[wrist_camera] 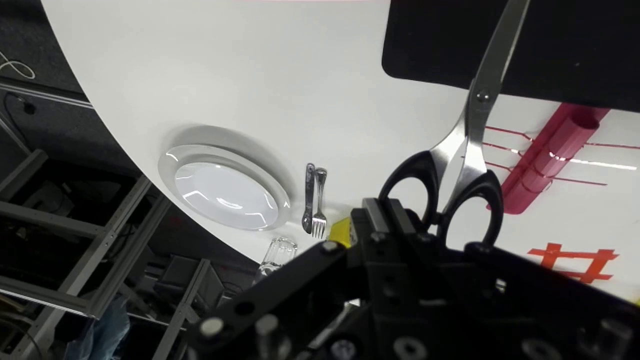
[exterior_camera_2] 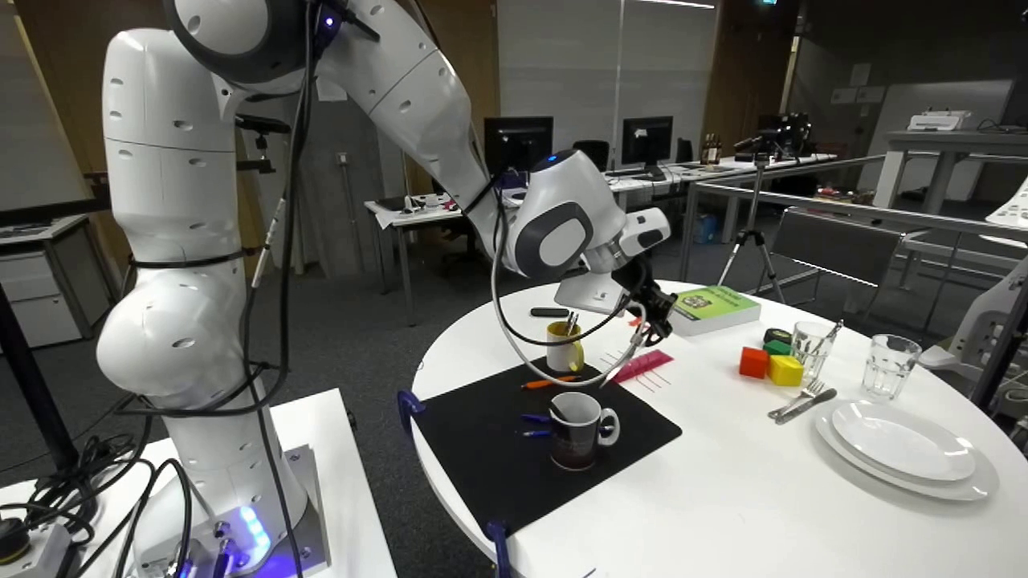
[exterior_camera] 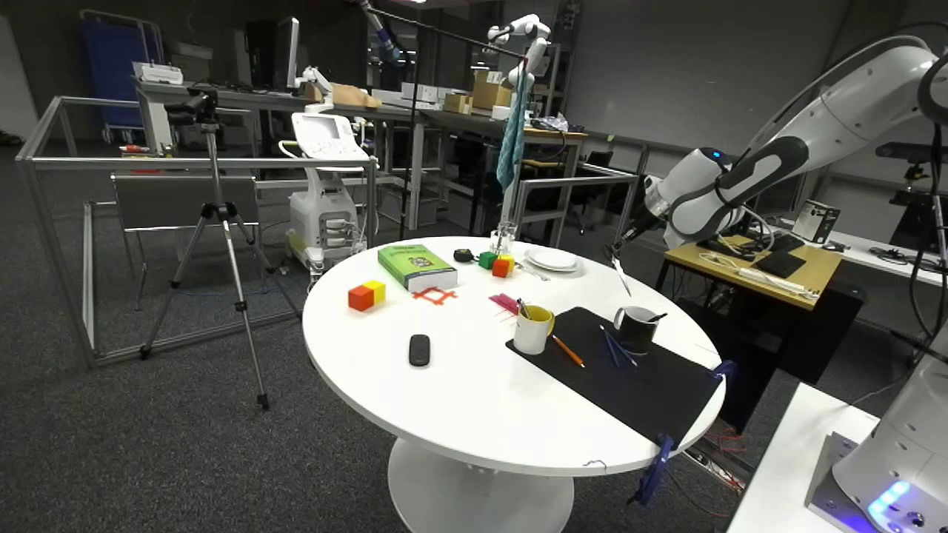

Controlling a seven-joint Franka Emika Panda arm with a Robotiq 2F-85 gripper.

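Scissors (wrist_camera: pixel 483 96) with black handles and silver blades are held by one handle in my gripper, which is shut on them. In the wrist view their blades point away toward the black mat (wrist_camera: pixel 540 48). From exterior view 1, the gripper (exterior_camera: pixel 615 252) is raised above the far right part of the table, and the scissors (exterior_camera: pixel 621 276) hang down from it. In exterior view 2 the gripper (exterior_camera_2: pixel 657 318) appears in front of the book, and the scissors are hard to make out.
A yellow-white mug (exterior_camera: pixel 531 332) and a dark mug (exterior_camera: pixel 636 329) stand on the mat with pens. White plates (exterior_camera_2: pixel 901 443), cutlery (exterior_camera_2: pixel 802 401), glasses (exterior_camera_2: pixel 888 366), coloured blocks (exterior_camera_2: pixel 771 365) and a green book (exterior_camera_2: pixel 713 307) occupy the far side. The table's left front is mostly clear.
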